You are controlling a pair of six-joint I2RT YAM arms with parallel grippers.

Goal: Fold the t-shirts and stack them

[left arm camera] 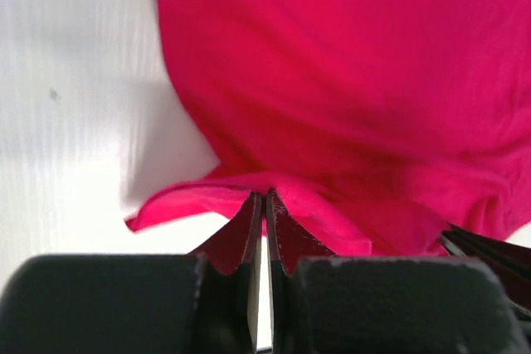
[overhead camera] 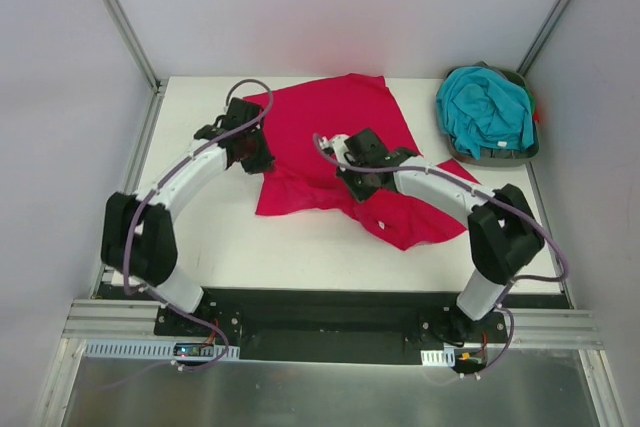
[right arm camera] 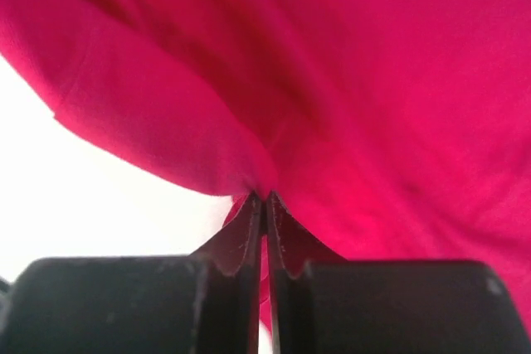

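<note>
A red t-shirt [overhead camera: 330, 112] lies on the white table, its far part flat and its near part bunched and partly folded over. At its left side my left gripper is shut on the shirt, with raised cloth running into the fingertips. My right gripper is shut as well, pinching a fold of the shirt [right arm camera: 149, 113] near the middle of its near edge. A loose corner of cloth hangs below the left gripper. The arms hide parts of the near edge in the top view.
A dark basket [overhead camera: 502, 160] with turquoise cloth [overhead camera: 486, 107] in it stands at the table's back right. Bare white table [overhead camera: 290, 252] shows in front of the shirt and along its left side.
</note>
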